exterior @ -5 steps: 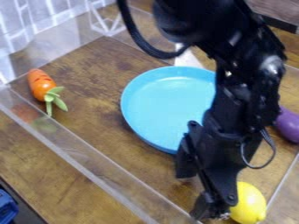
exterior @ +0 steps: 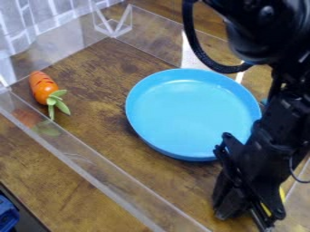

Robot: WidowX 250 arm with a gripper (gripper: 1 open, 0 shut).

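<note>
My black gripper (exterior: 248,186) is down at the lower right, beside the near rim of a blue plate (exterior: 188,113), low over the wooden surface. Its arm hides most of what is under it; only a sliver of something yellow (exterior: 281,194) shows at its right side. I cannot see clearly what, if anything, is between the fingers.
An orange toy carrot (exterior: 45,91) lies at the left. Clear plastic walls border the wooden surface. A white object (exterior: 191,51) stands behind the plate, and a blue item (exterior: 7,216) sits at the lower-left edge. The wood left of the plate is clear except for the orange toy carrot.
My gripper has moved rightward and lower in the view, covering most of the yellow object and the purple one that showed earlier at the right.
</note>
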